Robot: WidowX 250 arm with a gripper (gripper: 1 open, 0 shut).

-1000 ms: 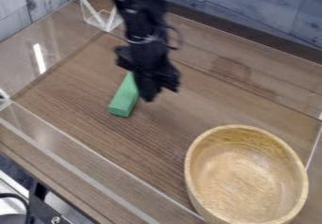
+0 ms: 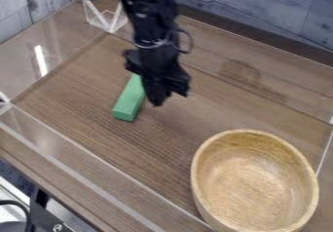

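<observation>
My gripper (image 2: pixel 158 86) hangs over the middle of the wooden table, its dark fingers spread apart and pointing down. A green block (image 2: pixel 128 99) lies flat just left of and partly behind the fingers. Whether the left finger touches the block is hard to tell; the gap between the fingers looks empty.
A large tan round bowl (image 2: pixel 254 182) fills the front right. A white wire object (image 2: pixel 104 14) stands at the back left. A wall bounds the table at the back. Apart from the green block and the bowl, the table is clear to the left and right of the gripper.
The gripper has shifted only slightly over the last second, staying beside the green block. The block and bowl look unmoved.
</observation>
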